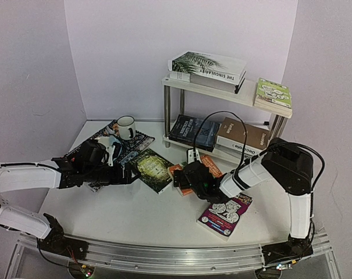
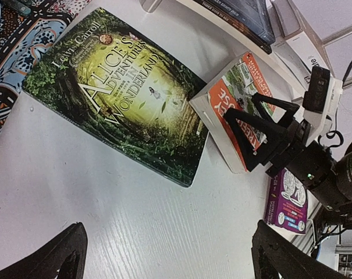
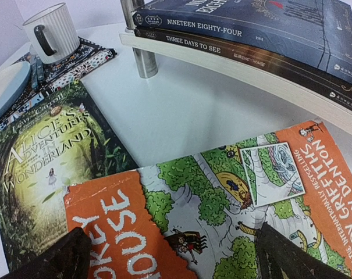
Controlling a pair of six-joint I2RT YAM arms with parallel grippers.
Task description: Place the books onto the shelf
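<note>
The Alice's Adventures in Wonderland book lies flat on the table, with an orange illustrated book (image 3: pixel 216 215) beside it, overlapping it in the right wrist view. My right gripper is low over the orange book, its fingers apart in its own view. A purple book (image 1: pixel 222 218) lies in front, partly under the right arm. My left gripper (image 1: pixel 129 174) hovers left of the Alice book, fingers spread wide with nothing visible between them.
A two-tier shelf (image 1: pixel 170 81) at the back holds several books. A mug (image 1: pixel 125 128) and a plate (image 3: pixel 4 87) sit on a patterned mat at left. The front-left table is clear.
</note>
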